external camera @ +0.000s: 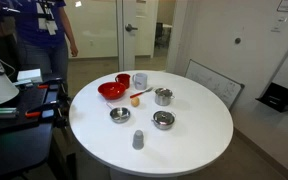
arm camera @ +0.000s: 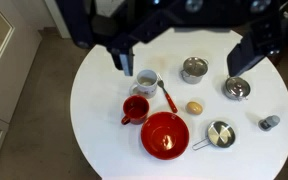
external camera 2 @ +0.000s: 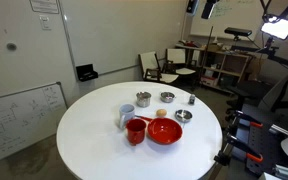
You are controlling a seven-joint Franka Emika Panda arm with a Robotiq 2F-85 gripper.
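Note:
High above the white round table, my gripper stands open, its dark fingers far apart with nothing held between them. Below it in the wrist view lie a red bowl (arm camera: 165, 138), a red mug (arm camera: 136, 108) and a pale grey mug (arm camera: 146, 82). Beside the mugs is a red-handled utensil (arm camera: 168, 97). A small tan round object (arm camera: 194, 107) sits near the middle. Metal ware is spread to the right: a taller pot (arm camera: 194, 69), a low pot (arm camera: 237, 88) and a small handled pan (arm camera: 220, 134). A grey shaker (arm camera: 269, 123) stands near the rim.
The white table (external camera: 94, 125) has free room along its near left side and its right end. A whiteboard (external camera: 212, 82) leans on the wall behind. A person (external camera: 46, 40) stands at the far left, off the table. Chairs (external camera 2: 164, 68) stand beyond it.

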